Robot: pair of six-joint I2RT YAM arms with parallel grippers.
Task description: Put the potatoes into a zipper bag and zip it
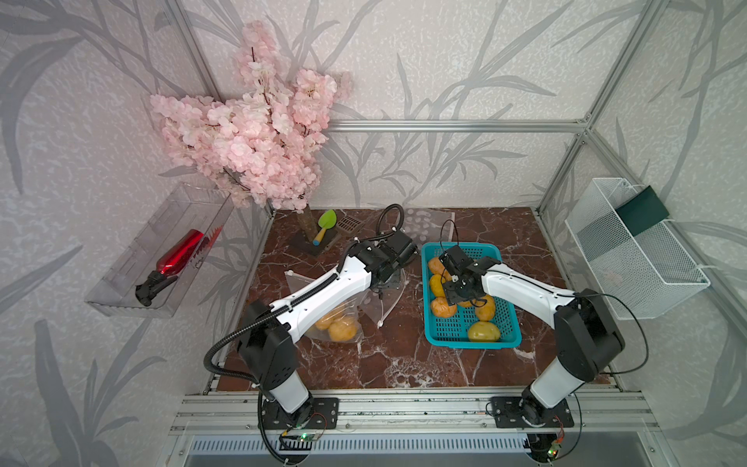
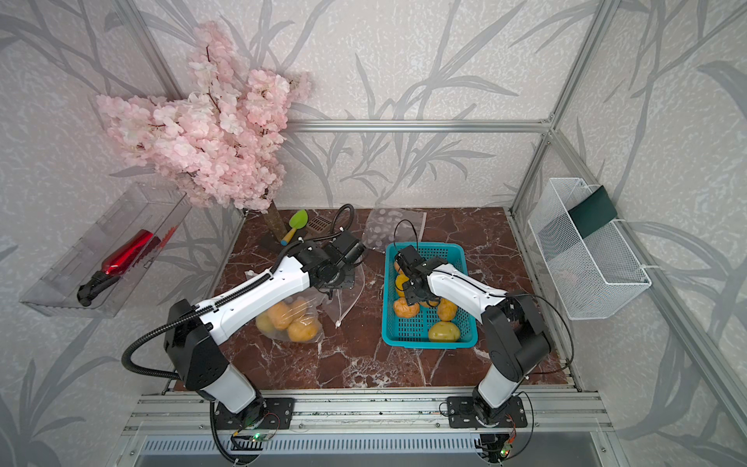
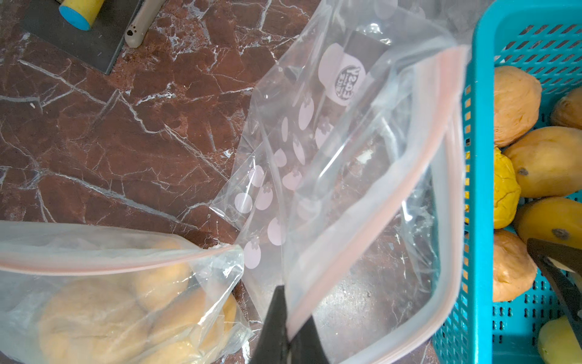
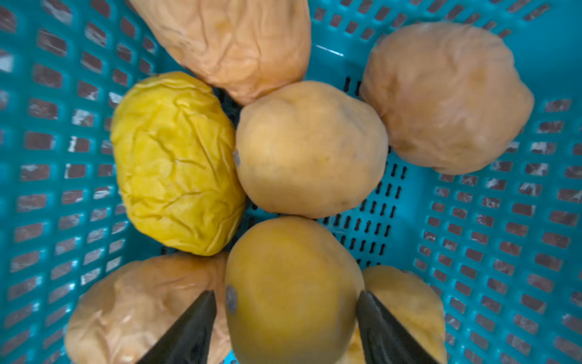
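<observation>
The tip of my left gripper is shut on the edge of an empty clear zipper bag [image 3: 348,242], whose mouth gapes beside the teal basket [image 3: 483,182]. In the right wrist view, my right gripper is part open inside the basket, its fingers on either side of a brownish-yellow mango [image 4: 291,285]. A slim gap shows by its left finger [image 4: 197,324]; the right one seems to touch the mango. Around it lie a bright yellow potato [image 4: 175,163], a tan potato [image 4: 312,148] and several others. A green-yellow potato [image 1: 484,331] rests at the basket's front.
Left of the empty bag lies another clear bag [image 3: 109,309] with several potatoes inside. A spatula [image 1: 324,225] and a dark board are at the back left. A spotted clear sheet [image 2: 389,223] lies behind the basket. Bare tabletop [image 1: 397,369] runs along the front.
</observation>
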